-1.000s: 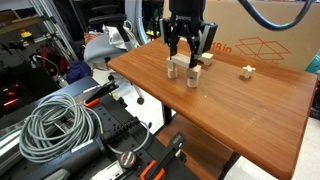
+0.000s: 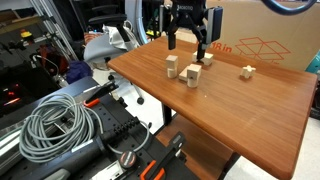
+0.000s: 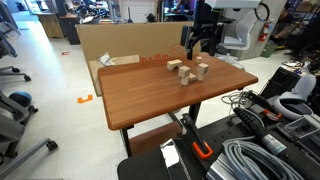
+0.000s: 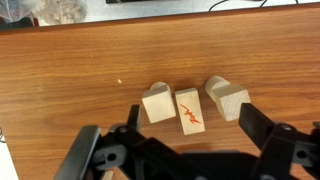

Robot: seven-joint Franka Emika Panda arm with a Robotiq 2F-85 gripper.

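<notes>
My gripper [image 2: 187, 47] is open above the wooden table, nothing between its fingers. Below it stand two light uprights: one to the left [image 2: 172, 66] and one to the right [image 2: 193, 75] in exterior view 1. From the wrist view, a pale block [image 4: 158, 103] and another pale block [image 4: 231, 100] top round-looking pieces. A block with red marks [image 4: 190, 111] lies between them, apparently lower than their tops. The gripper's dark fingers [image 4: 265, 128] sit to either side, near the bottom of the wrist view.
A light block [image 2: 207, 59] stands behind the uprights, and a small pale yellowish piece [image 2: 248, 71] lies farther right. The table's right part [image 2: 255, 115] is clear. A cardboard panel [image 2: 265, 40] borders the far side; coiled cable [image 2: 55, 125] lies off the table.
One second ago a light block spanned the tops of the two uprights, between the fingers. It is no longer there; the gripper has opened and risen.
</notes>
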